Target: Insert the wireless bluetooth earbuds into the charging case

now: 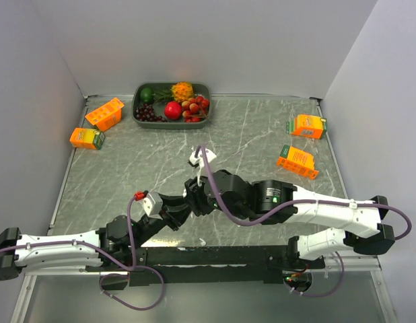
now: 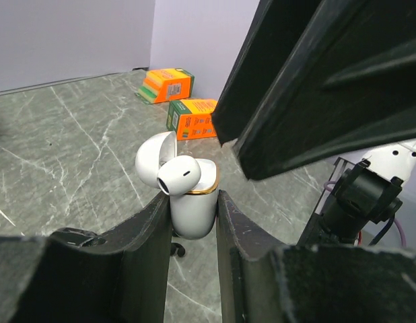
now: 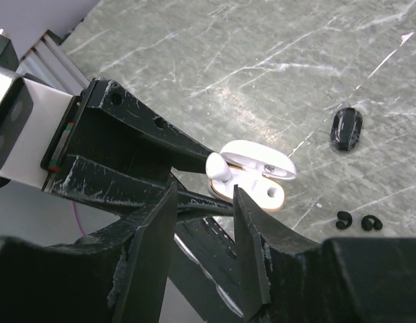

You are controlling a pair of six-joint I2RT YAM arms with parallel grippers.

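Note:
The small white charging case (image 3: pixel 245 180), lid (image 3: pixel 260 157) raised, is clamped by my left gripper, which is shut on it above the table. A white earbud (image 3: pixel 217 165) sits partly in the case at the end nearer the left gripper. Its head stands proud of the case top, under the lid's side. The other socket (image 3: pixel 272 192) is an empty hole. My right gripper is open, nothing held, its fingers close over the case. In the left wrist view its dark fingers (image 2: pixel 309 87) fill the upper right. The top view hides most of the case.
On the table lie a black oval case (image 3: pixel 346 128) and two small black earbuds, one (image 3: pixel 344 220) left of the other (image 3: pixel 371 223). Orange boxes (image 1: pixel 297 161) stand at the right, more (image 1: pixel 87 138) at the left. A fruit tray (image 1: pixel 171 124) is at the back. Mid-table is bare.

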